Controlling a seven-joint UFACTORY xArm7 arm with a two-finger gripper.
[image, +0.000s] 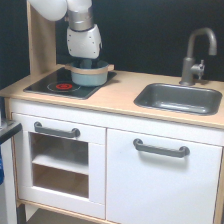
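A small grey-blue pot (90, 77) stands at the right side of the black hob (66, 86) on a toy kitchen, with a tan strip along its upper part. The white robot hand hangs over the pot from the top left, and its gripper (87, 63) reaches down to the pot's top. The fingers are too small and too hidden by the pot to show whether they are apart or closed on anything.
A grey sink (178, 98) with a tall tap (196, 55) takes up the counter's right side. Bare wooden counter (122, 92) lies between hob and sink. Below are an open-fronted oven door (60, 165) and a white cupboard door (160, 180).
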